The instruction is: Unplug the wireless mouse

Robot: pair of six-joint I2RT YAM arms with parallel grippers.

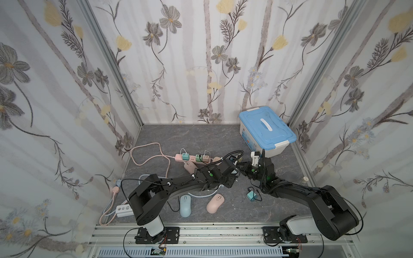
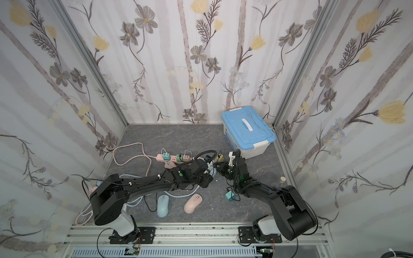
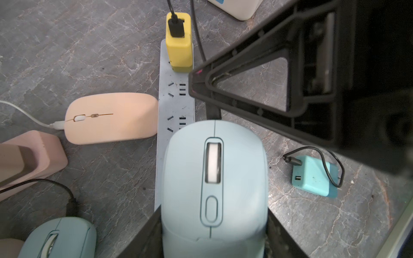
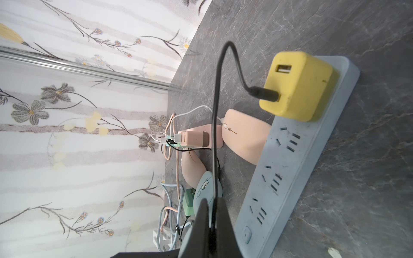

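My left gripper (image 1: 232,174) is shut on a light-blue mouse (image 3: 213,189), held above a grey power strip (image 4: 286,180). My right gripper is shut at the mouse's front end, on a black cable that runs up and over to a yellow charger (image 4: 294,86) plugged into that strip. The cable's end at the mouse is hidden by the fingers, so I cannot tell whether it is still in the mouse. In the left wrist view the right gripper's frame sits just beyond and right of the mouse.
Pink mouse (image 3: 109,118), another blue mouse (image 3: 60,240) and cyan charger (image 3: 312,172) lie around the strip. A lidded box (image 1: 266,129) stands at the back right. Two mice (image 1: 185,205) (image 2: 193,203) lie at the front.
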